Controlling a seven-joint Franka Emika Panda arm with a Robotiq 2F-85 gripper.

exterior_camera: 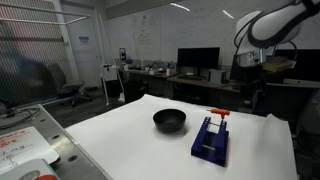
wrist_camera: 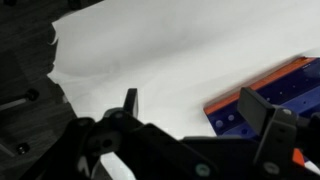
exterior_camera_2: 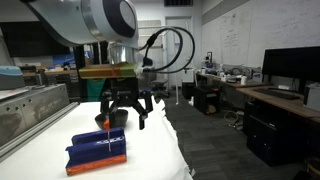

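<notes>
A blue rack-like holder (exterior_camera: 208, 148) stands on the white table, right of the middle in exterior view 1. Something with an orange-red handle (exterior_camera: 219, 111) rises at its far end. In exterior view 2 the blue holder (exterior_camera_2: 90, 153) shows an orange strip along its near side. The wrist view catches part of the holder (wrist_camera: 290, 98) at the right, partly behind one finger. My gripper is open, its fingers wide apart, with only white surface between the tips. It hangs above the table, by the holder. A black bowl (exterior_camera: 170, 121) sits left of the holder.
The white table covering (exterior_camera: 120, 140) is bare at the left and front. A grey metal edge (exterior_camera: 75, 150) borders the near left. Desks with monitors (exterior_camera: 198, 58) stand behind the table.
</notes>
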